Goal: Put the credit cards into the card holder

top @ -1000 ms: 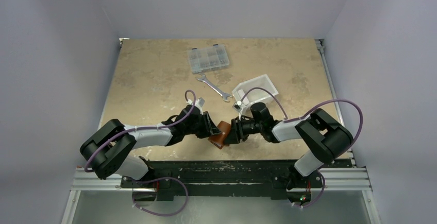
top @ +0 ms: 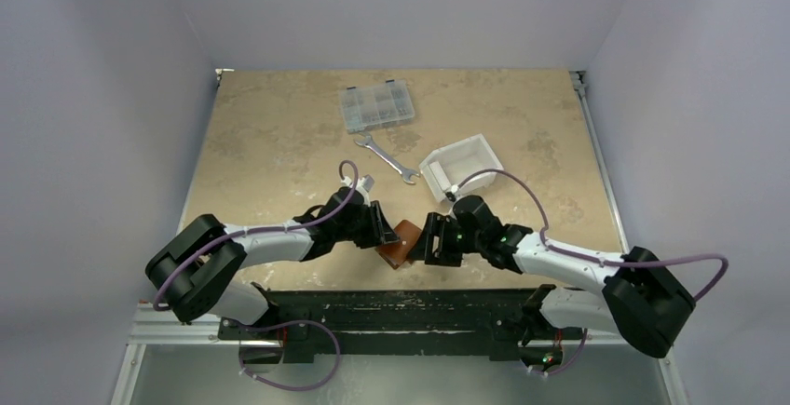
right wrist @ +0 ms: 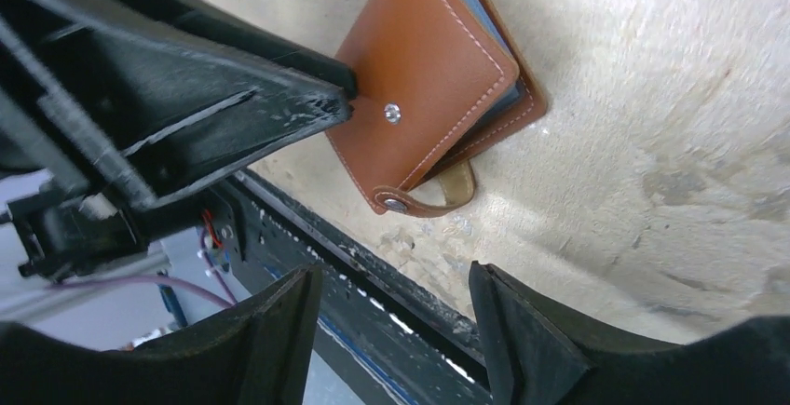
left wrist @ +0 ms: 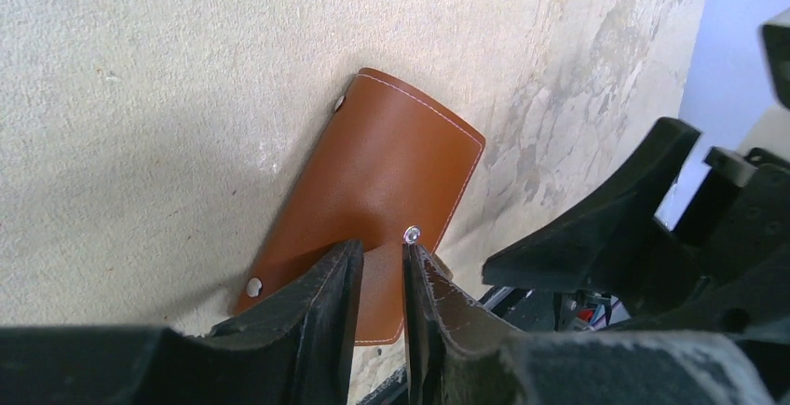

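Note:
The brown leather card holder [top: 401, 244] lies folded near the table's front edge. Its strap with a snap [right wrist: 438, 198] sticks out on one side, and a blue-grey edge [right wrist: 491, 14] shows between its flaps. My left gripper is right over the holder, its fingers a little apart with brown leather visible in the gap. I cannot tell whether they touch it. My right gripper stands open on the strap side, nothing between its fingers. No separate card can be made out.
Behind the arms are an open white bin [top: 475, 155] with a white block inside, a wrench [top: 387, 158] and a clear compartment box [top: 377, 105]. Both grippers are close together around the holder. Table to the left and far right is free.
My right arm has swung toward the front right, its gripper turning and spreading beside the holder. The left arm looks almost unchanged, and the holder stays about where it was.

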